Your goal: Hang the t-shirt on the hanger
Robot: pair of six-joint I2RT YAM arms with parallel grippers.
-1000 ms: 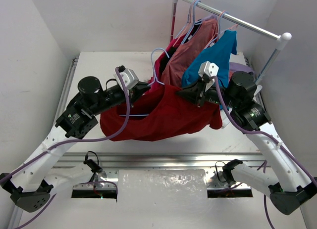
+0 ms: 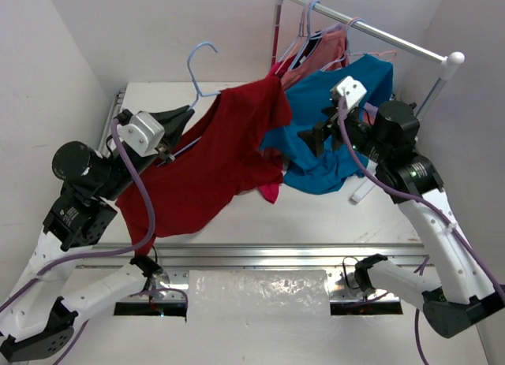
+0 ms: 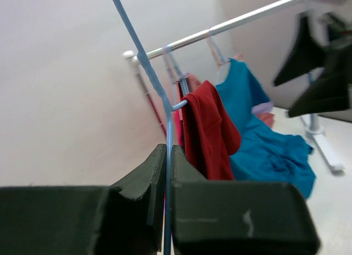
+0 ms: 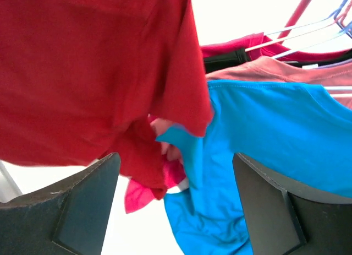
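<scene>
My left gripper (image 2: 189,111) is shut on the light blue hanger (image 2: 192,69), just below its hook. In the left wrist view the hanger's shaft (image 3: 157,81) runs between the closed fingers. The dark red t-shirt (image 2: 217,156) hangs over the hanger's right arm and spreads down and left beneath my left gripper. Part of the hanger's lower bar shows beside it; how the left shoulder sits is hidden. My right gripper stands open, nothing between its fingers, to the right of the shirt and in front of a blue shirt (image 4: 264,123).
A white rack rail (image 2: 371,34) crosses the upper right. Pink shirts (image 2: 319,57) and the blue shirt hang there on hangers, close behind the red one. White table surface (image 2: 252,223) is clear at the front.
My left gripper has moved left and upward with the hanger, and the red shirt has swung along with it. The right gripper has let go of the shirt and stands apart from it.
</scene>
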